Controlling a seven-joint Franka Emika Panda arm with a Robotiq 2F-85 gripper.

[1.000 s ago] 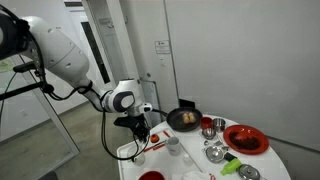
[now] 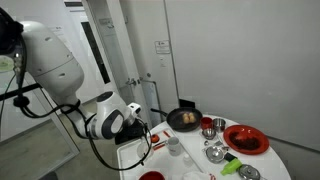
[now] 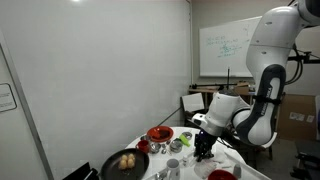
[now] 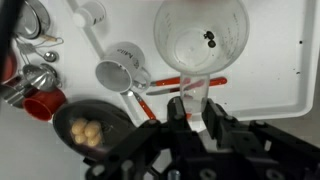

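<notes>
A clear, bowl-shaped cup (image 4: pixel 200 60) fills the upper middle of the wrist view, with a few dark specks inside. Its narrow handle or stem (image 4: pixel 194 92) lies between the fingertips of my gripper, which is shut on it. Below the cup, red-handled utensils (image 4: pixel 205 83) rest on a white tray (image 4: pixel 265 85). In the second exterior view, my gripper (image 3: pixel 204 152) hangs over the near part of the table; the cup is too small to make out there.
A white mug (image 4: pixel 121 70) stands left of the held cup, near a black pan (image 2: pixel 184 118) with brown round food. Farther right are metal pots (image 2: pixel 215 153), a red bowl (image 2: pixel 246 139) and a green-handled tool (image 2: pixel 230 166). Another red bowl (image 2: pixel 152 176) sits at the front.
In the first exterior view, my arm has swung left and its wrist has tilted and dropped. The white round object seen low in the tray earlier no longer shows there.
</notes>
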